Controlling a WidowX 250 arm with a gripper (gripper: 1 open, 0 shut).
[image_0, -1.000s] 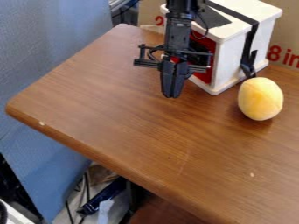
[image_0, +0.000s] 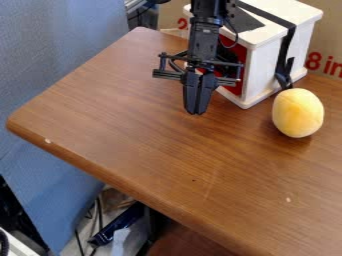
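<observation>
My black gripper (image_0: 197, 100) hangs above the wooden table (image_0: 134, 150) toward the back, in front of a white box with a red front. Its fingers point down and look close together; whether anything is between them is not clear. A pale yellow round fruit-like object (image_0: 298, 113) rests on the table at the right, apart from the gripper.
The white box (image_0: 262, 60) with a black strap stands at the back right, with cardboard (image_0: 323, 50) behind it. The left and front of the tabletop are clear. A blue-grey panel (image_0: 54, 60) borders the table on the left, and cables lie below the edge.
The box and the yellow object look the same.
</observation>
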